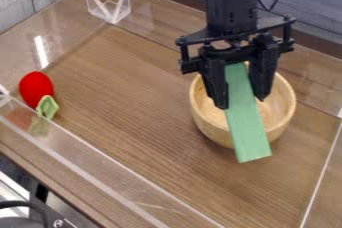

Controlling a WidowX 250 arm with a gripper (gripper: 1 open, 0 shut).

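Observation:
The black gripper (234, 67) hangs over the wooden table at the upper centre right, its two fingers around the upper end of a long green object (245, 117). The green object hangs downward in front of a light yellow bowl (277, 107). Whether the fingers are closed tight on it is hard to tell; it appears held between them. The inside of the bowl is partly hidden by the green object and the gripper.
A red strawberry-like item (36, 88) with green lies at the left edge of the table (120, 142). A clear, V-shaped holder (104, 2) stands at the back left. The table's left and front areas are mostly clear.

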